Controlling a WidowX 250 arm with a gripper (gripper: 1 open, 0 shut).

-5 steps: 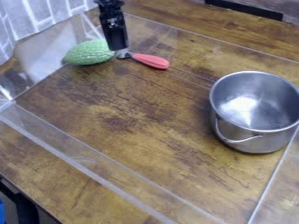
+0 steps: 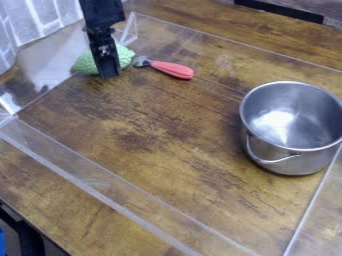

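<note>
The black gripper (image 2: 108, 66) reaches down from the top left onto a green bumpy vegetable (image 2: 86, 62), its fingers over the vegetable's middle and partly hiding it. Whether the fingers have closed on it is not clear. Just right of them lies a peeler-like tool with a pink handle (image 2: 174, 69) and a metal head.
A steel pot (image 2: 291, 127) stands at the right on the wooden table (image 2: 147, 160). Clear plastic edging runs along the sides, with a flat clear panel at the upper left. The middle and front of the table are free.
The gripper has moved down and slightly left, from above and beside the green vegetable onto it. The tool and the pot have not moved.
</note>
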